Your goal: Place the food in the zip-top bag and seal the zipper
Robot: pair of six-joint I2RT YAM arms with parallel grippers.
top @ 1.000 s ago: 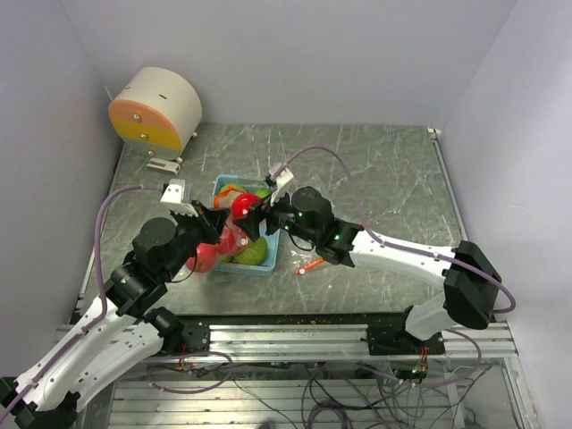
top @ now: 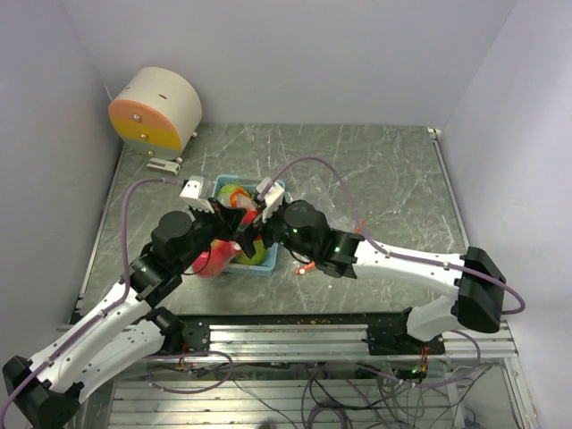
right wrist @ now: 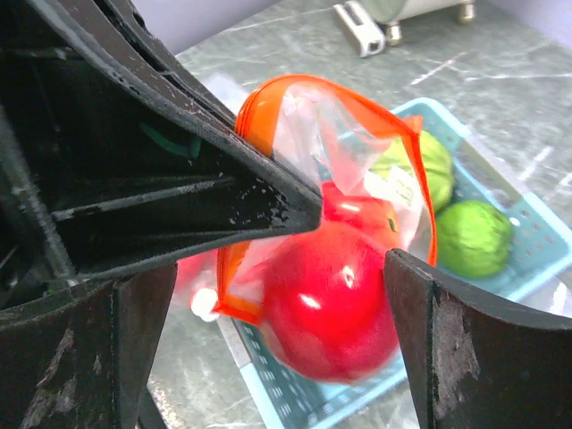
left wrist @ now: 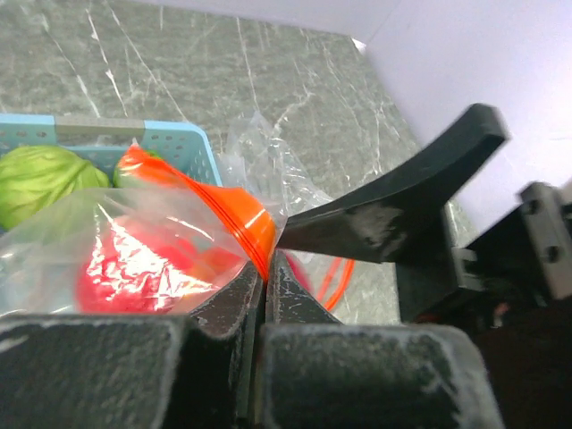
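Note:
A zip top bag [left wrist: 134,232] with an orange zipper [left wrist: 241,213] lies over the blue basket [right wrist: 496,179], which holds red round food [right wrist: 326,304], a green cabbage [left wrist: 49,183] and a green round item [right wrist: 474,237]. My left gripper is shut on the bag's orange zipper edge. In the right wrist view the bag's mouth gapes round the red food. My right gripper is open above the basket, close beside the left one; the left gripper's black body fills that view's upper left.
A cream cylindrical box [top: 156,103] with coloured drawers stands at the back left. Loose clear plastic [top: 317,197] and orange strips lie right of the basket. The grey counter is mostly free at the right, bounded by walls.
My left arm has moved rightward over the basket with the bag's edge. My right arm has shifted slightly, and the two grippers are now closer together, hiding more of the food.

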